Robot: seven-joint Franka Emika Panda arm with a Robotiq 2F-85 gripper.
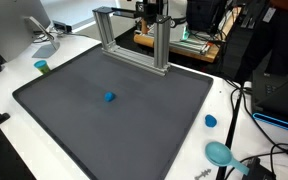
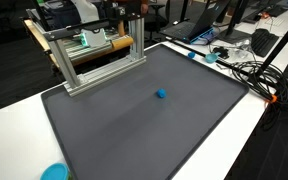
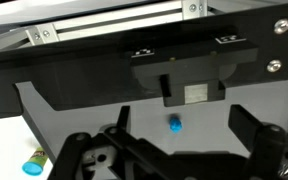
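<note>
In the wrist view, my gripper is open, its two dark fingers wide apart with nothing held between them. Just beyond it runs a black panel (image 3: 84, 85) with a black block-like part (image 3: 194, 65) on it; whether they touch the fingers I cannot tell. Past the panel's edge, a small blue object (image 3: 175, 124) shows in the gap between the fingers. The same blue piece lies alone on the grey board in both exterior views (image 1: 110, 97) (image 2: 162, 93). I cannot make out the gripper clearly in the exterior views.
A silver-framed stand (image 1: 134, 55) with a black top rises at the grey board's (image 1: 114, 130) far edge. Round the board are a green container (image 1: 42, 67), a blue lid-like piece (image 1: 210, 121) and a turquoise ladle-like item (image 1: 221, 155). Most of the board is bare.
</note>
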